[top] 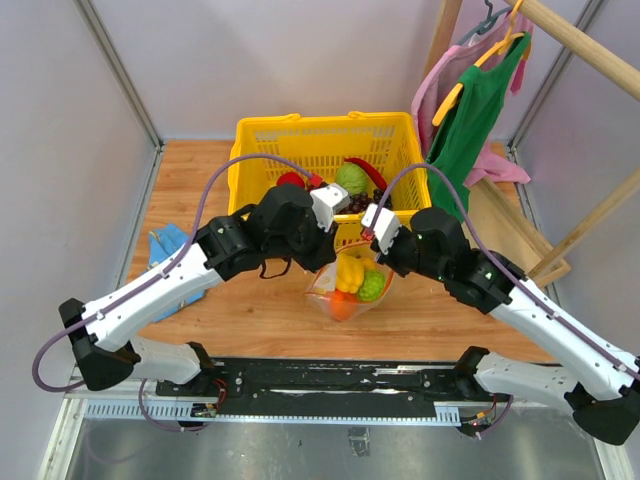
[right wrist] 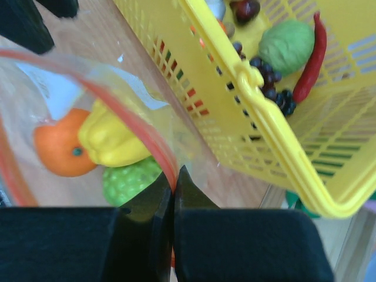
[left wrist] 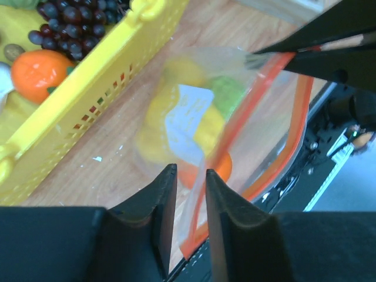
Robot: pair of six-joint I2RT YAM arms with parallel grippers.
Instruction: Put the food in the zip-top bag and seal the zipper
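A clear zip top bag [top: 318,292] with an orange-red rim [left wrist: 295,126] stands mouth up between my arms. Inside are yellow food [top: 350,272], an orange fruit [top: 342,305], a green bumpy fruit [top: 371,286] and a white slip [left wrist: 187,120]. My right gripper is shut, the bag's rim pinched at its fingertips. At the opposite side, my left gripper has its fingers apart, with the rim passing through the gap. Both fingertip pairs are largely hidden by the arms in the top view.
Right behind the bag stands a yellow basket [top: 290,135] holding a cabbage [top: 351,178], a red chili [top: 368,172] and grapes [left wrist: 73,26]. A blue cloth [top: 168,245] lies left. A rack with a green garment [top: 480,110] stands right.
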